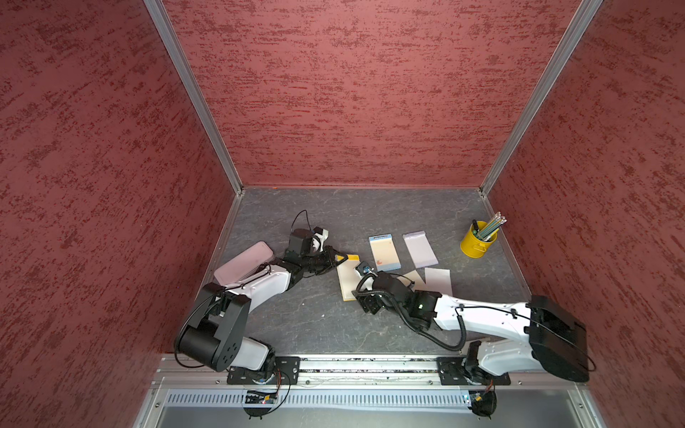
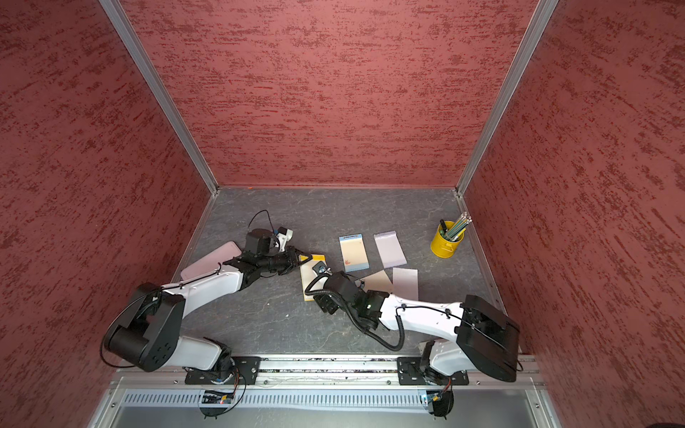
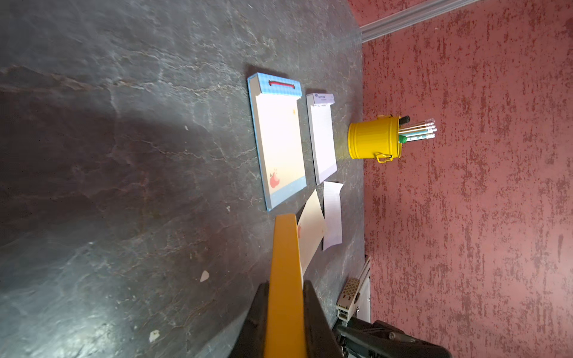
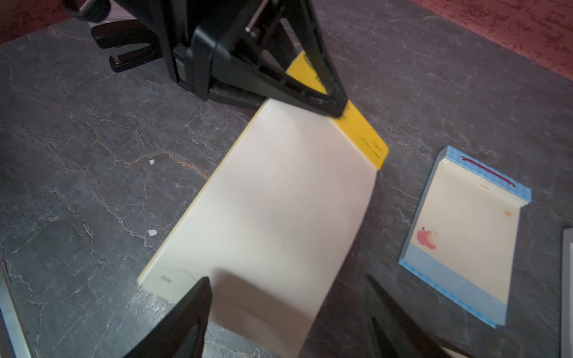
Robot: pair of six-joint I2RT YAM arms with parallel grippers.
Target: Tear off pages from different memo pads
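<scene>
My left gripper (image 1: 341,258) is shut on the yellow binding of a memo pad (image 4: 268,208), holding it tilted with white pages facing my right wrist camera. My right gripper is open at the pad's lower edge, its fingers either side in blurred view. A blue apple pad (image 4: 459,232) and a lilac pad (image 3: 322,137) lie behind on the table. Two loose sheets, one cream (image 3: 310,229) and one white (image 3: 332,217), lie in front of them.
A yellow pencil cup (image 1: 473,242) stands at the right, near the wall. A pink case (image 1: 242,262) and a black stapler (image 4: 128,53) are at the left. The back of the table is otherwise clear.
</scene>
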